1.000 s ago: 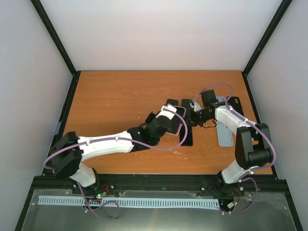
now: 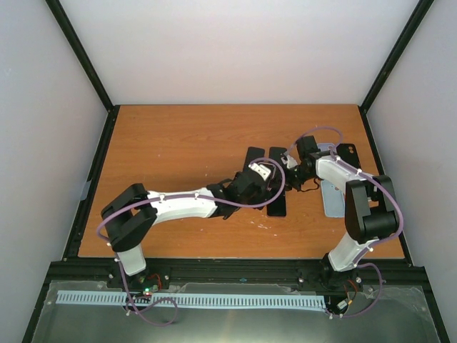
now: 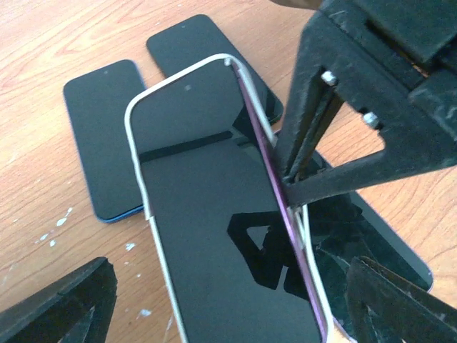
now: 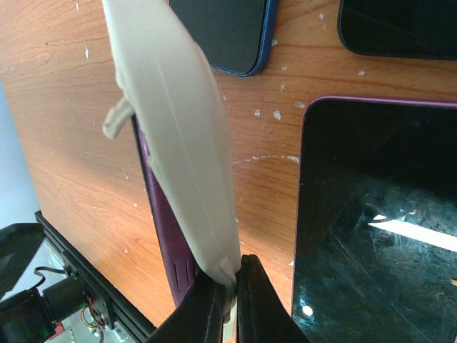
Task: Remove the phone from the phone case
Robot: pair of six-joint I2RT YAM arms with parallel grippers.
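Observation:
In the left wrist view a black-faced phone (image 3: 193, 186) with a purple edge sits inside a pale phone case (image 3: 166, 268), tilted up off the table. My right gripper is shut on the case's right-hand wall. In the right wrist view, its closed fingers pinch the whitish case (image 4: 171, 107), with the phone's purple side (image 4: 171, 232) showing beside it. My left gripper is open, its fingers on either side of the phone; a gap shows at the left finger (image 3: 75, 307). From the top, the left gripper largely hides the phone and case.
Other phones lie close by: a blue-edged one (image 3: 103, 139), another at the back (image 3: 207, 46), and a dark one (image 2: 277, 207) under the grippers. A light-blue one (image 2: 333, 200) and a black one (image 2: 349, 153) lie at right. The table's left side is clear.
My left gripper has moved to the right, over the phone and close to the right gripper. The right arm has shifted only slightly.

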